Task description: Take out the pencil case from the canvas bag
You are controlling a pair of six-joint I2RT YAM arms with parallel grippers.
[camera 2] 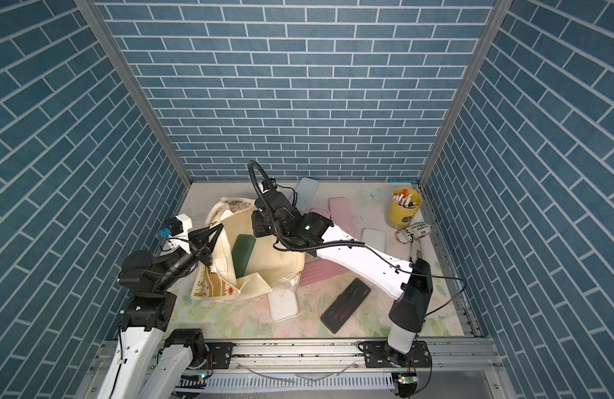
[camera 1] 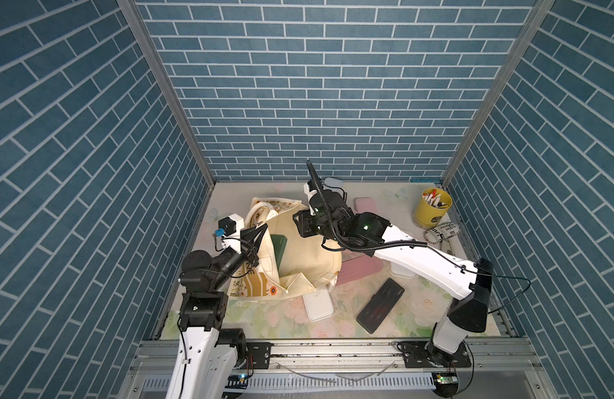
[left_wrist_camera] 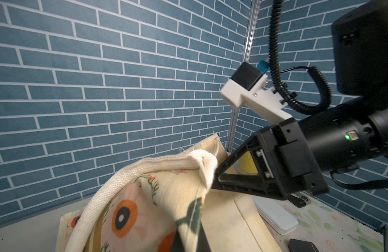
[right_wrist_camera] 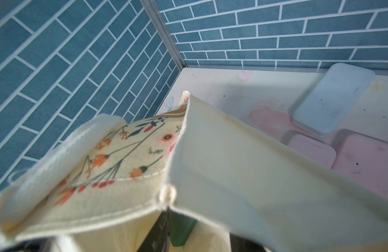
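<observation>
The cream canvas bag point(camera 1: 290, 266) with a floral print lies open at the left of the table. Inside it a green pencil case point(camera 2: 242, 254) shows, low down in the right wrist view too. My left gripper point(camera 1: 259, 232) is shut on the bag's top edge by the handle point(left_wrist_camera: 131, 172); its fingers are mostly behind the fabric. My right gripper point(camera 2: 259, 224) reaches over the bag's opening; in the left wrist view it is part open, its tips behind the fabric.
Phone-like slabs lie around the bag: white point(camera 1: 318, 304), dark point(camera 1: 380, 306), pink point(camera 2: 341, 209) and pale blue point(right_wrist_camera: 330, 96). A yellow cup of pens point(camera 1: 430, 209) stands at back right, beside small items. Tiled walls enclose the table.
</observation>
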